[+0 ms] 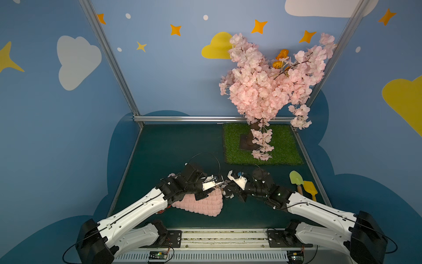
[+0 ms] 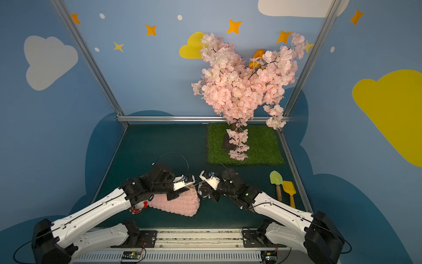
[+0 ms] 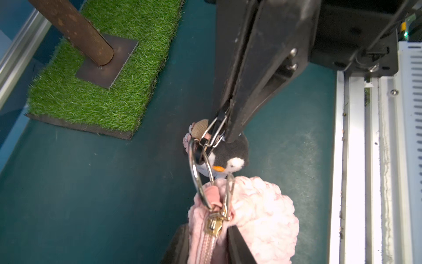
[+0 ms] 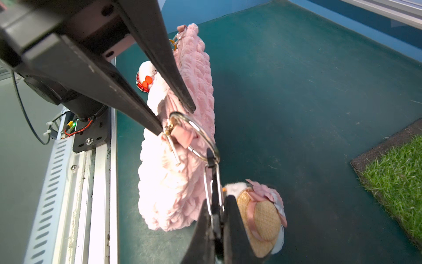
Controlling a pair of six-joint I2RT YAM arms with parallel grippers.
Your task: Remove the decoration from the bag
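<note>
A pink quilted bag (image 1: 200, 203) lies under both arms. Its zipper end, with metal rings (image 3: 196, 176), faces my right gripper. The right gripper is shut on a metal clasp linked to the bag's ring. A penguin plush (image 3: 235, 154) with straw hat lies beside that end, partly hidden under the right gripper. My left gripper stands part open around the zipper end; in the right wrist view its fingers are above the bag, close to the ring, apart from each other.
A grass mat (image 1: 281, 149) with a blossom tree stands at the back right. Two toy shovels (image 1: 310, 188) lie at the right edge. A white-and-red plush (image 4: 145, 77) lies to the left of the bag. The back left table is clear.
</note>
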